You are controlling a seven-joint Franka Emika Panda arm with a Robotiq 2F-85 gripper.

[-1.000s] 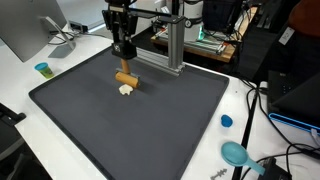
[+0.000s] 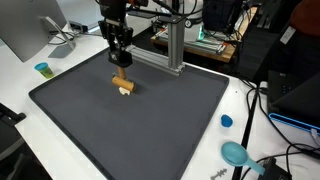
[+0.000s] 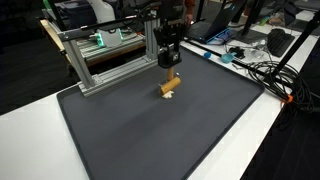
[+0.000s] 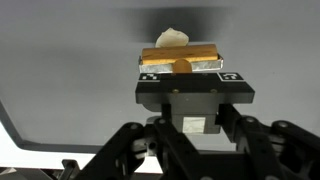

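Note:
A wooden mallet-like piece (image 2: pixel 123 84) is held head down: its tan cylindrical head lies across below, its stem upright. My gripper (image 2: pixel 121 66) points downward and is shut on the stem. Exterior view 2 has the same wooden piece (image 3: pixel 170 86) hanging under the dark gripper (image 3: pixel 171 69). From the wrist, the head (image 4: pixel 190 52) runs crosswise just beyond the fingertips, and the stem's round end sits between them. A small whitish lump (image 4: pixel 172 38) lies on the dark board close beside the head. Whether the head touches board or lump, I cannot tell.
Most of the dark grey board (image 2: pixel 140 125) is bare. A green-and-blue cup (image 2: pixel 44 70) stands off its far left edge. A blue object (image 2: pixel 226 121) and a teal scoop-like item (image 2: pixel 238 156) lie at the right. A pale metal frame (image 3: pixel 125 75) borders the board.
My gripper and the wooden piece have moved slightly down and toward the exterior view 1 camera, so the head now appears closer to the white lump. The grip looks the same.

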